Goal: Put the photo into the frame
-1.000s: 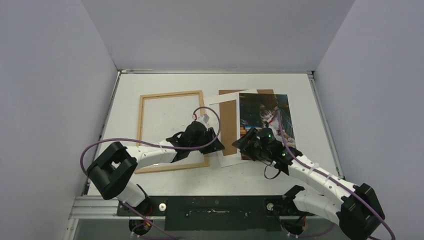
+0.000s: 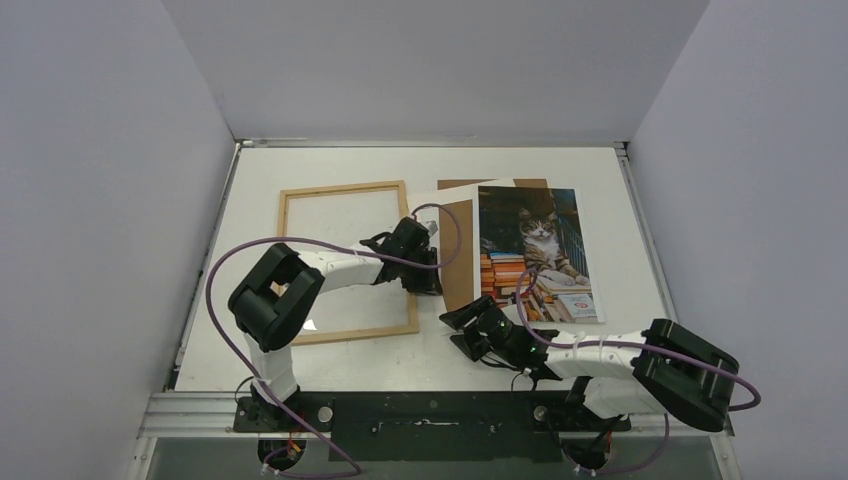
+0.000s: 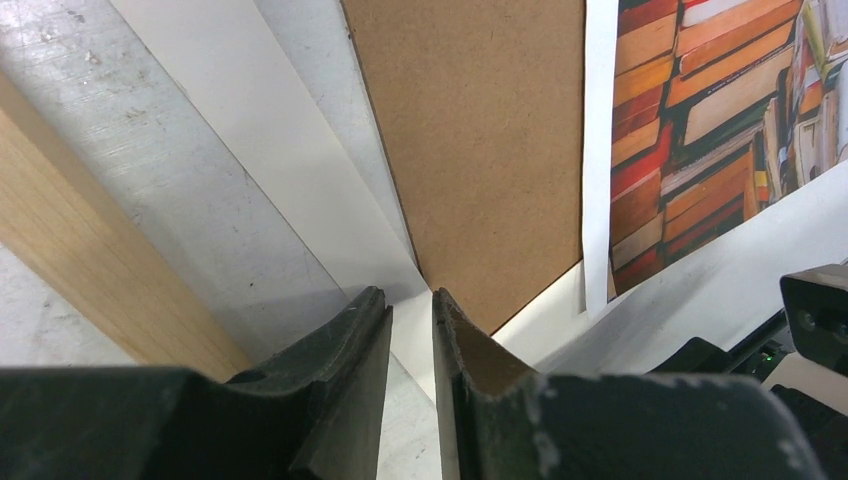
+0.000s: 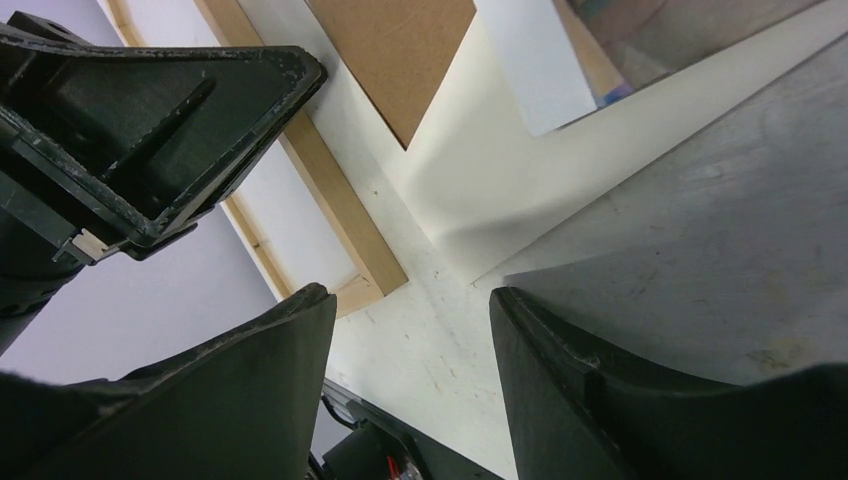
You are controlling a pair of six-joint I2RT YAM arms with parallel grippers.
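The cat photo point(image 2: 535, 240) lies on the right over white paper point(image 4: 510, 190) and brown backing board point(image 3: 470, 130). The wooden frame point(image 2: 340, 339) lies at left. My left gripper is down at the strip of white paper beside the frame's right edge, its fingers nearly together; whether paper is pinched between them is unclear. My right gripper stands open at the near lower corner of that paper, low over the table, with nothing visible between its fingers.
The table point(image 2: 630, 280) is bare at the right edge and along the front. Walls bound it on both sides and behind.
My right gripper has moved toward the front edge and left, down off the photo. My left gripper rose toward the back from a second ago, staying by the frame's right edge.
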